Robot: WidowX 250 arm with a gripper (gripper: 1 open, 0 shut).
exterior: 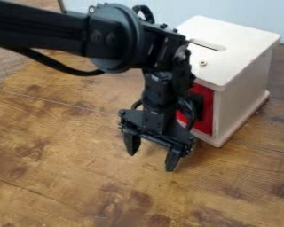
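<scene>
My black gripper (151,152) hangs over the wooden table, fingers pointing down and spread open, with nothing between them. Behind it and to the right stands a pale wooden box (240,89) with a slot and a small knob on its lid. A red panel (205,96) on the box's front is partly hidden behind the gripper and wrist.
The wooden table (74,168) is clear to the left and in front of the gripper. A white surface lies behind the box, and a pale edge runs along the far right.
</scene>
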